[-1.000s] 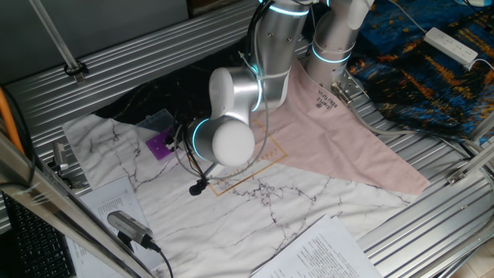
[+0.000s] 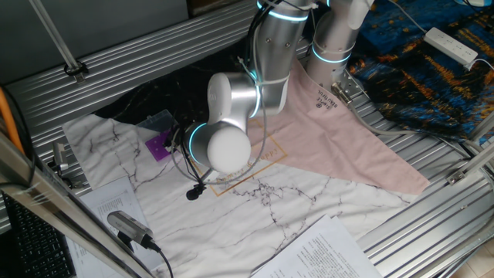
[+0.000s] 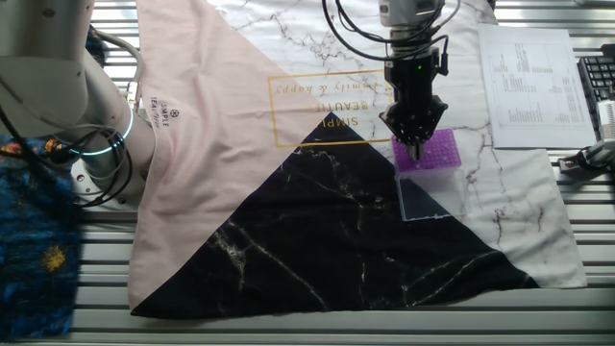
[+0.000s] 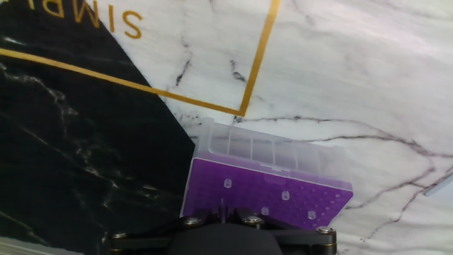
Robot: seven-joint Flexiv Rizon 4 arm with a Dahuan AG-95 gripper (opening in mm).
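Note:
A purple rack [image 3: 429,151] with a clear hinged lid [image 3: 430,195] lies open on the cloth. In the wrist view the purple rack [image 4: 265,185] fills the lower middle, with a few small clear pieces [image 4: 285,195] standing in its holes. My black gripper [image 3: 416,151] points down over the rack's left part, its fingertips close together. I see nothing clearly held between them, though the tips are small here and partly cut off in the wrist view. Exterior view 1 shows the purple rack [image 2: 158,146] partly behind the arm, which hides the gripper.
The marble and pink cloth [image 2: 347,147] is mostly clear around the rack. Paper sheets [image 2: 320,251] lie at the front, a grey camera-like device [image 2: 130,225] and a keyboard [image 2: 31,239] at the left. Metal posts frame the table.
In exterior view 1 the wrist end of my arm has shifted slightly left and downward in the picture. The rack has stayed put.

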